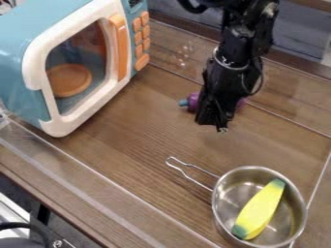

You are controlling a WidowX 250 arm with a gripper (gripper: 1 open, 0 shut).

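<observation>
My black gripper (215,114) points down over the wooden table, shut, just in front of a purple toy vegetable (192,102) with a blue-green tip, which is partly hidden behind it; whether they touch I cannot tell. A steel pan (237,186) with a long handle stands at the lower right, holding a yellow toy vegetable (258,209) with a green end.
A light blue toy microwave (29,90) with an orange button panel fills the upper left. The table's middle (142,145) is bare. Cables and a white object lie off the near left edge.
</observation>
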